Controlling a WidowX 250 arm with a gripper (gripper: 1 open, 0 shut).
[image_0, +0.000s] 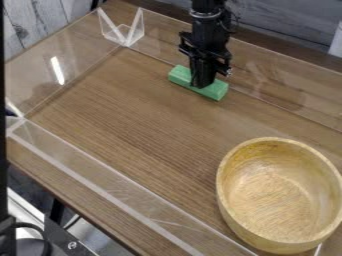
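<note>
A green block (210, 89) lies on the wooden table in the upper middle of the camera view. My black gripper (201, 78) comes down over it from above, its fingertips at the block's middle. The fingers look close together; whether anything is between them is too small to tell, and part of the block is hidden behind them.
A large round pale-yellow bowl (277, 198) fills the lower right. A clear angular object (122, 30) stands at the back left. The left and middle of the wooden table (107, 120) are otherwise bare. Dark cables lie at the lower left edge.
</note>
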